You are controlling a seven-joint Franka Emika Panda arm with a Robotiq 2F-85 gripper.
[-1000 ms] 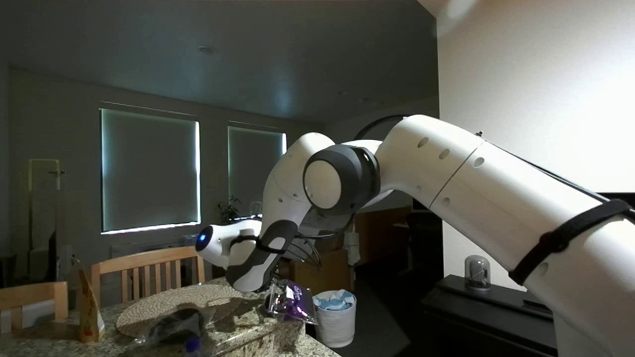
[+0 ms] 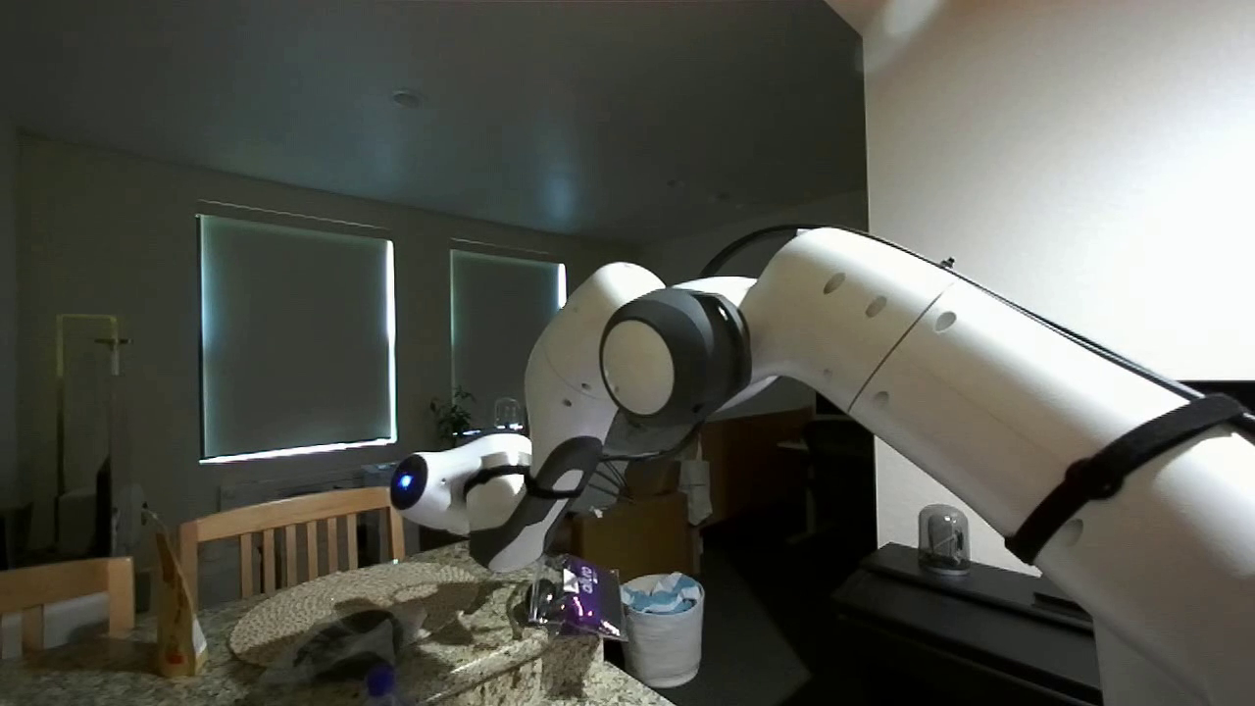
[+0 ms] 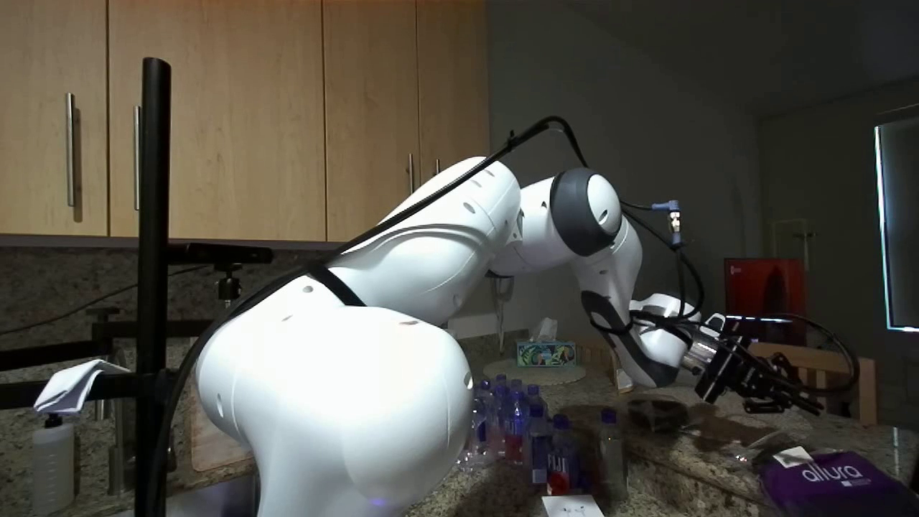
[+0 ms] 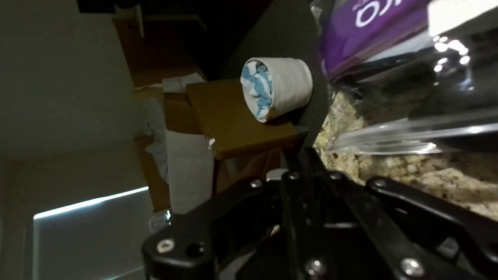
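In the wrist view my gripper has its black fingers drawn together; it looks shut, and I cannot make out anything between the tips. Exterior view 2 shows the gripper [image 3: 797,401] held sideways above the granite counter. Lower and nearer lies a purple package [image 3: 827,474] lettered "allura". In the wrist view the purple package [image 4: 373,35] has clear plastic wrap [image 4: 415,133] beside the fingers, apart from them as far as shows. Exterior view 1 has the package [image 2: 578,598] at the counter's edge; there the arm hides my gripper.
A white bin [image 2: 665,645] with blue-and-white contents stands on the floor beyond the counter edge. Several bottles [image 3: 517,422] crowd the counter nearer the base. A dark item in clear plastic [image 2: 347,641] lies by the round woven mat [image 2: 282,624]. Wooden chairs [image 2: 294,541] stand behind.
The wrist end of the arm has shifted slightly right in exterior view 1 and turned a little. The package looks almost unmoved.
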